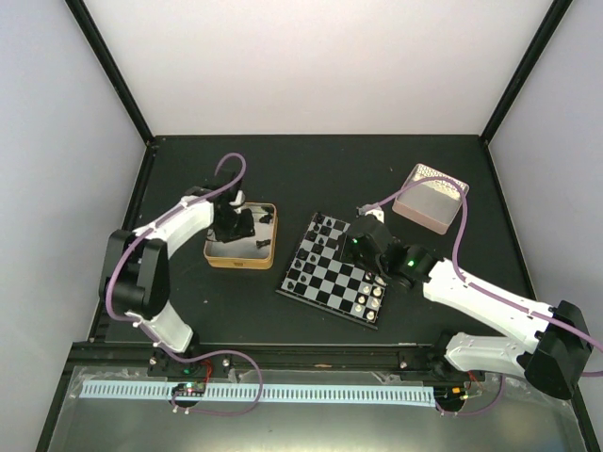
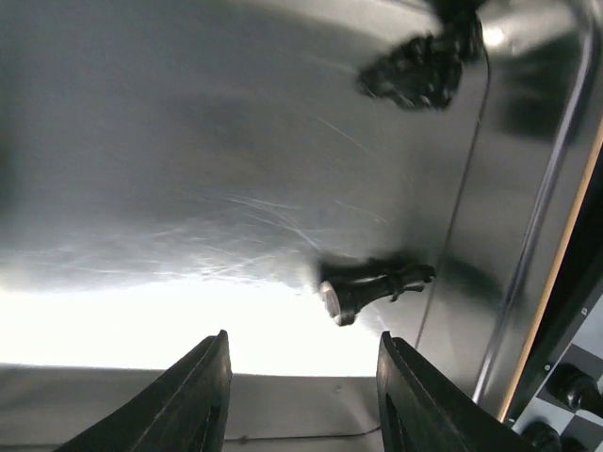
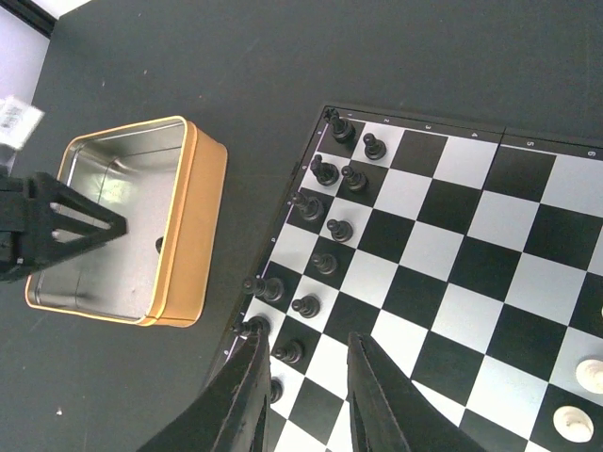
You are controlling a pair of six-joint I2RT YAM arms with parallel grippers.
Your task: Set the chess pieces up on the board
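My left gripper hangs open over the tan metal-lined box (image 1: 240, 262), with nothing between its fingers. In the left wrist view, a black chess piece (image 2: 363, 292) lies on its side just beyond the fingertips, and more dark pieces (image 2: 415, 75) lie near the top right. The chessboard (image 1: 330, 273) holds several upright black pieces (image 3: 325, 264) along its left side and several white pieces (image 3: 589, 375) at the right. My right gripper is over the board; whether anything is between its fingertips cannot be seen.
A pink box (image 1: 424, 215) with a perforated part stands at the back right. The dark tabletop (image 1: 301, 169) is clear behind the board and to the left of the tan box.
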